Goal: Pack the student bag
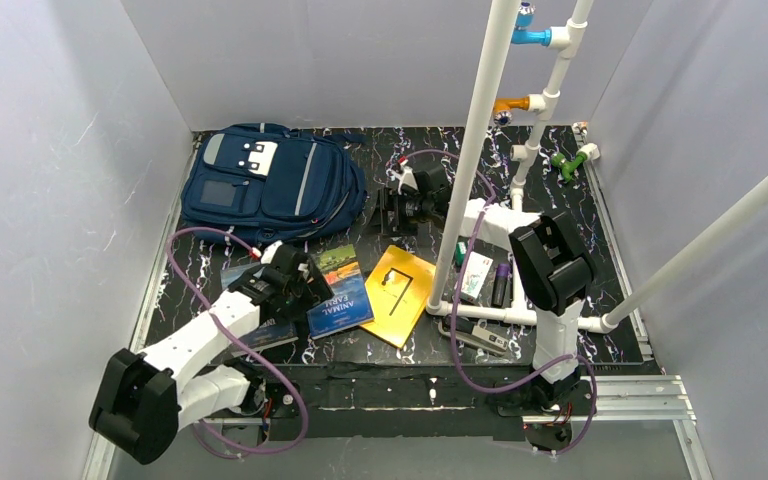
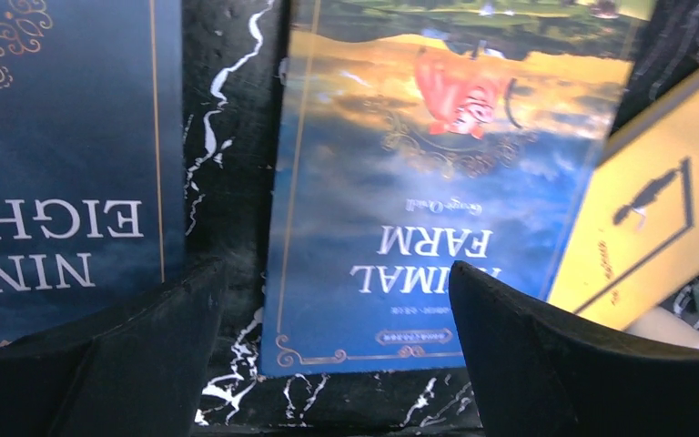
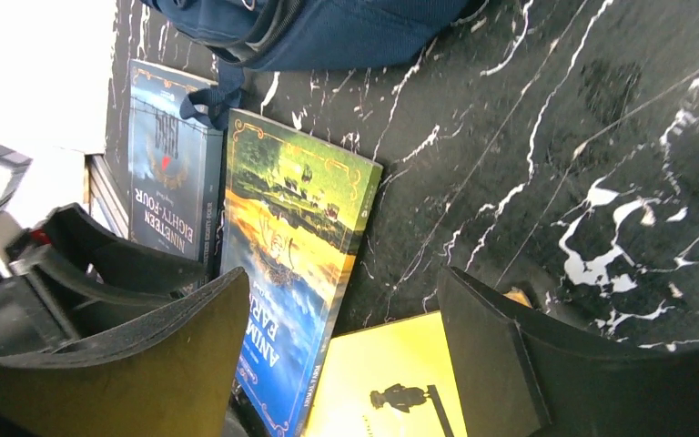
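The navy student bag (image 1: pixel 260 185) lies flat at the back left in the top view. In front of it is the blue Animal Farm book (image 1: pixel 340 315), with the dark Nineteen Eighty-Four book (image 2: pixel 64 146) to its left and a yellow book (image 1: pixel 400 295) to its right. My left gripper is open above the Animal Farm book's lower left part and the gap beside it, nothing between its fingers. My right gripper stands open over the floor behind the yellow book, also empty; its view shows part of the Animal Farm book's cover.
White pipes (image 1: pixel 475 150) with coloured taps rise at the right. Among them lie a white box (image 1: pixel 476 277), a dark purple-capped cylinder (image 1: pixel 501 286) and a grey object (image 1: pixel 485 340). Bare marble floor (image 3: pixel 528 182) extends right of the bag.
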